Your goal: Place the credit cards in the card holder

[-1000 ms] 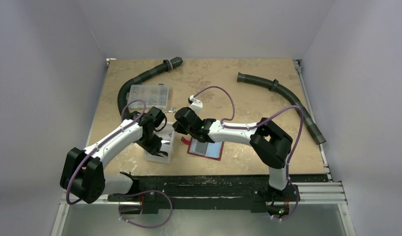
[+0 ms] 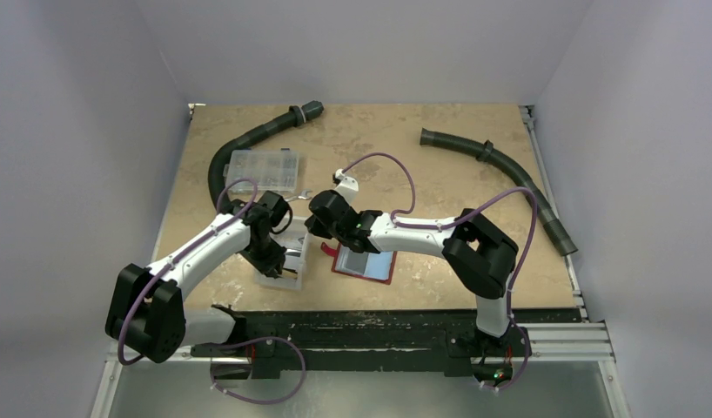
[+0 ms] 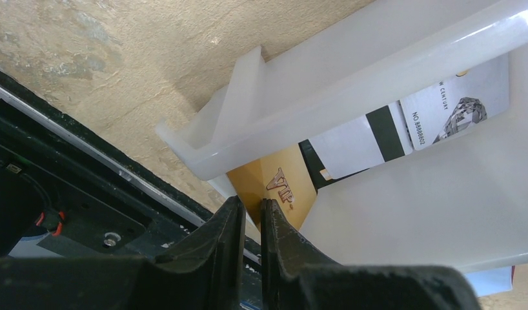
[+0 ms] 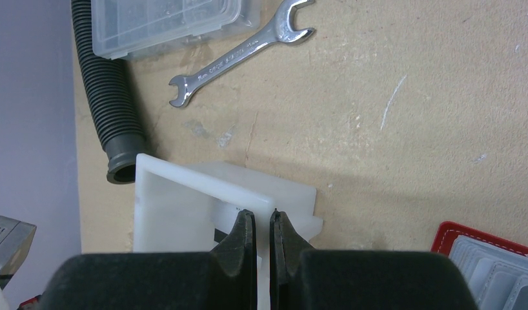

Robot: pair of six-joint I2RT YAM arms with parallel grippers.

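Note:
Inside the white plastic box [image 3: 403, 58] lie several cards: a gold VIP card [image 3: 291, 184], a white-and-black card [image 3: 345, 148] and a silver card with a diamond print [image 3: 468, 106]. My left gripper is at the box's near end, shut on the edge of the gold card. In the right wrist view, my right gripper is shut on the wall of the box, holding its rim between the fingertips. The red-edged card holder [image 2: 365, 265] with clear pockets lies open on the table, right of the box.
Behind the box are a wrench [image 4: 239, 57] and a clear compartment case [image 2: 262, 170]. Black hoses [image 2: 252, 136] curve along the back left and the right side [image 2: 522, 183]. Bare table [image 2: 405, 187] stretches behind my right arm.
My left gripper has shifted slightly toward the near end of the box. A gold strip of card now shows by its fingertips in the top view. The right arm looks still.

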